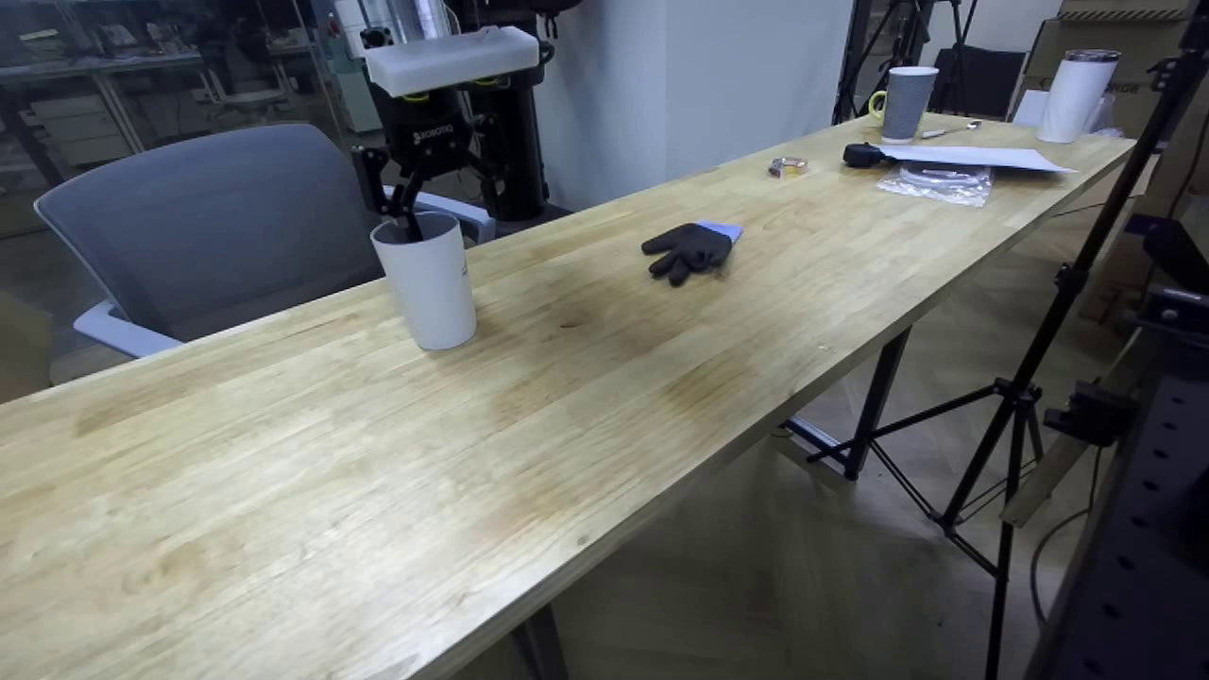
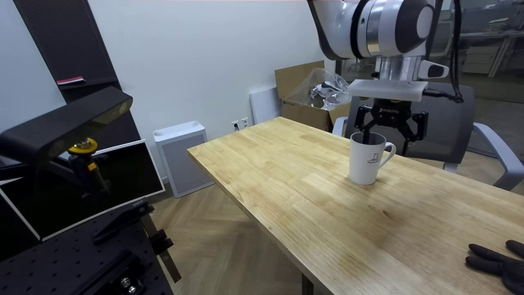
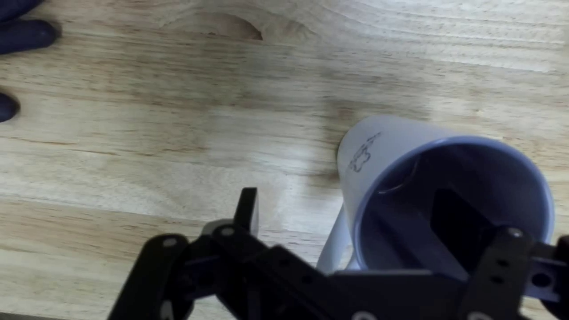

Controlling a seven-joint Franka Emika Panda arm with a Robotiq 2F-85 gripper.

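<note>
A tall white mug with a small dark print stands upright on the table. Its handle points to the right in exterior view 2. My gripper is open above it, one finger dipping into the mug's mouth and the other outside, past the handle. In the wrist view the mug fills the right side, and one fingertip shows inside its rim. The other fingertip hangs over bare wood on the left. Whether the inner finger touches the wall, I cannot tell.
A black glove lies on the wooden table beyond the mug. Farther along are a tape roll, a grey cup, papers and a white tumbler. An office chair stands close behind the table edge.
</note>
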